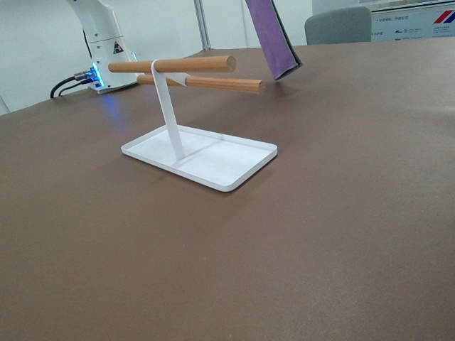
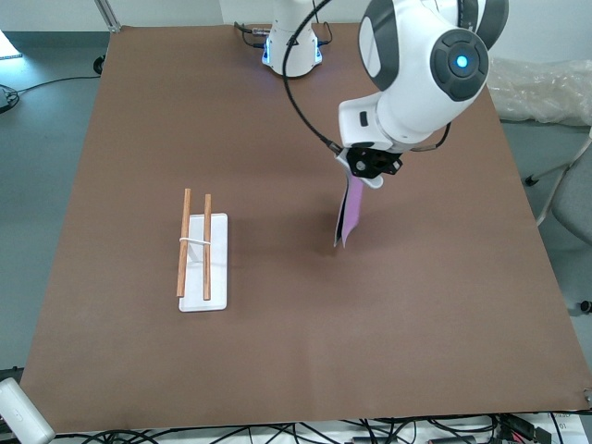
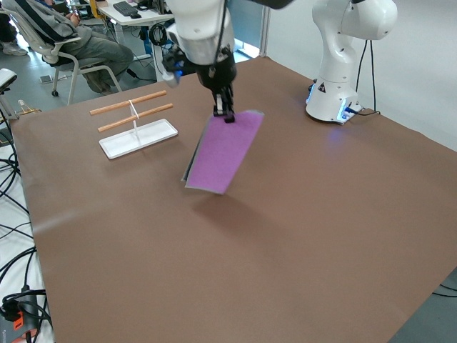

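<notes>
A purple cloth (image 3: 223,153) with a grey edge hangs from my gripper (image 3: 224,114), which is shut on its top edge; in the top view the cloth (image 1: 269,35) dangles above the table at upper middle, behind the rack. A small rack with two wooden bars (image 1: 192,64) on a white tray (image 1: 220,167) stands on the brown table. In the left view it (image 2: 207,259) is left of and nearer the front than the cloth. The fingertips are partly hidden by the arm in the left view.
My white arm base (image 3: 330,100) stands at the table's edge, with cables. The brown tabletop (image 2: 370,342) is clear around the rack and across the front. Chairs and a seated person are beyond the table.
</notes>
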